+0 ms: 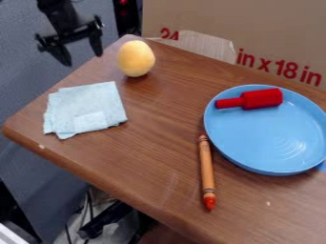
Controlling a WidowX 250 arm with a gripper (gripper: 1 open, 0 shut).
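Observation:
My gripper [80, 48] hangs in the air at the upper left, beyond the table's far-left corner, its dark fingers spread open with nothing visible between them. A folded light-blue cloth [84, 111] lies on the left of the wooden table [152, 162]. To its upper right, near the far edge, stands a yellow round object [136, 59]. On the right a blue plate [268, 138] holds a red cylindrical object with a short handle [260, 98]. An orange crayon [208, 172] lies beside the plate, to its lower left.
A cardboard box [249, 38] stands behind the table along its far edge. The middle of the table, between cloth and plate, is clear. Below the table's near-left edge are the floor and some dark equipment.

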